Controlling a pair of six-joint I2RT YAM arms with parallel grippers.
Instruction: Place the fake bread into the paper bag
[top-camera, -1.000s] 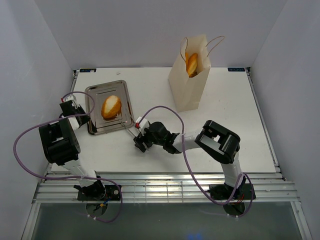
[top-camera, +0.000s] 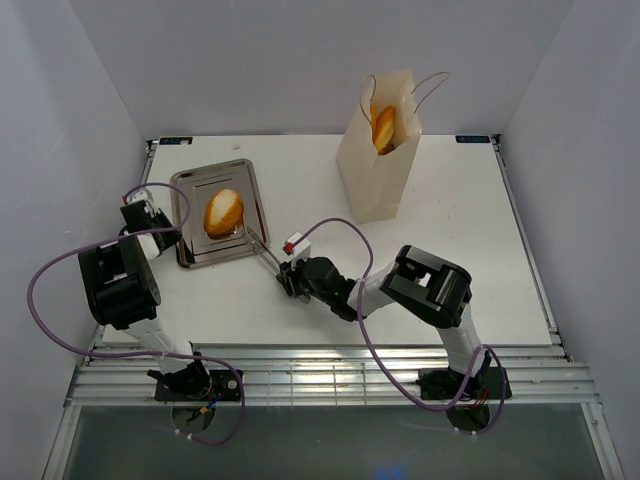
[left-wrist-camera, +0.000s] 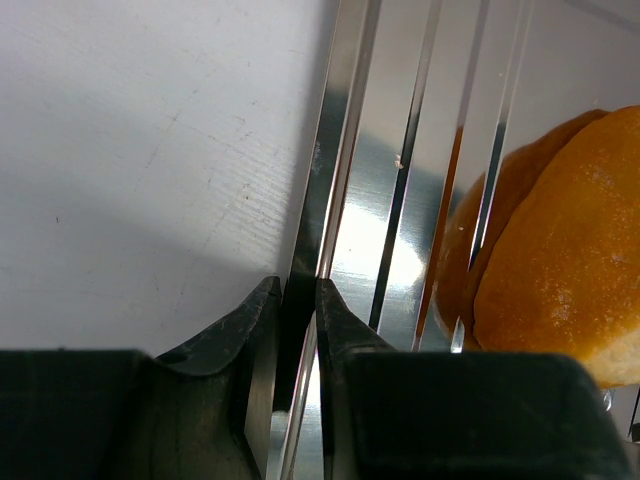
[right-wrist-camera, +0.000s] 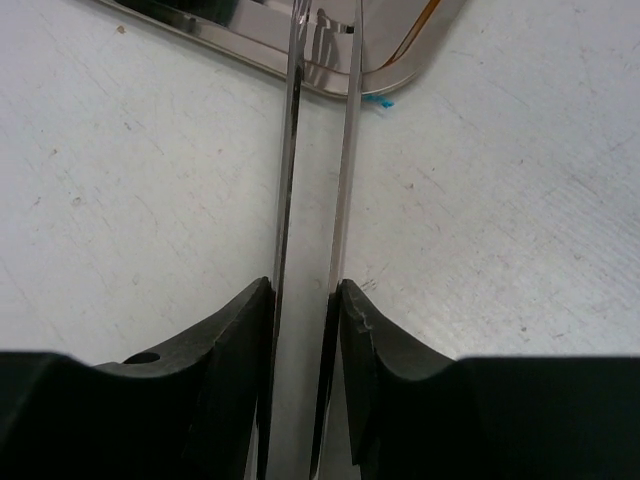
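Note:
A golden fake bread lies in the metal tray on the left of the table; its side shows large in the left wrist view. My left gripper is shut on the tray's rim at the left edge. My right gripper is shut on metal tongs, whose two arms run to the back left over the tray's near right corner. From above, the tongs' tips are close to the bread's lower right side; whether they touch it cannot be told. The paper bag stands upright at the back, with bread inside.
Clear white table spreads to the right of the bag and between bag and tray. Grey walls close in the left, right and back. Two looped handles stick up from the bag's opening.
My right gripper and the tongs have shifted a little to the right, with the tips slightly farther back. The left arm has stayed still. Tray and bread have barely moved.

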